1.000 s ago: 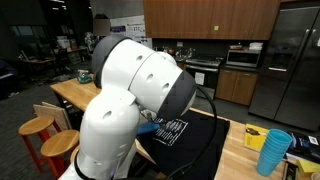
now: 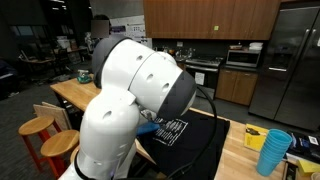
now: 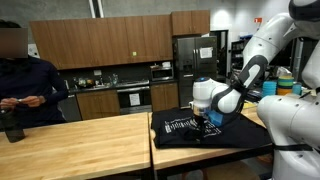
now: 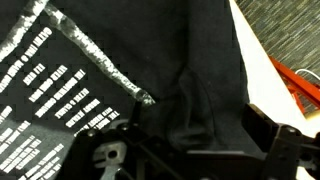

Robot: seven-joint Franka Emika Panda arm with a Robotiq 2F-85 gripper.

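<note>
A black cloth with white print [image 4: 60, 92], apparently a shirt, is spread over the table, and its printed stripes also show on the cloth [image 2: 172, 132] in exterior view 1. In the wrist view my gripper is open above one edge of the cloth. A raised fold of the fabric runs between its fingers, with neither finger seen closed on it. From exterior view 2 the gripper sits low over the cloth [image 3: 175, 128], dark against dark and hard to make out. The arm mostly hides the gripper in exterior view 1.
Bare wooden table [image 3: 75, 147] lies left of the cloth in exterior view 2. A blue cup stack [image 2: 273, 152] and a yellow item [image 2: 256, 137] stand right of it in exterior view 1. A person [image 3: 32, 85] stands at the far left. Stools [image 2: 58, 143] are beside the table.
</note>
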